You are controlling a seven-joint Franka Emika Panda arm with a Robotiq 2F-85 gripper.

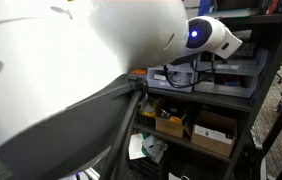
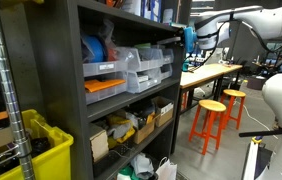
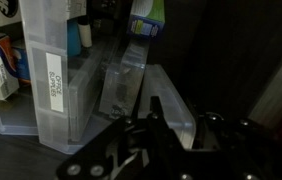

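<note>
In the wrist view, the dark fingers of my gripper are around the near end of a clear plastic bin [image 3: 172, 103], shut on it as far as the dim picture shows. A second clear bin with a white label [image 3: 55, 82] stands to its left. In exterior view 2, my gripper end [image 2: 189, 40] is at the far end of the dark shelf [image 2: 82, 100], by the clear bins there. In exterior view 1, the wrist [image 1: 216, 38] is in front of the bin row, and its fingertips are hidden.
More clear bins [image 2: 139, 59] fill the upper shelf, with cardboard boxes [image 1: 214, 133] below. Orange stools [image 2: 208, 117] and a wooden table [image 2: 211, 75] stand beyond the shelf. A yellow bin [image 2: 46, 150] is at the near left. Some floor between shelf and stools is clear.
</note>
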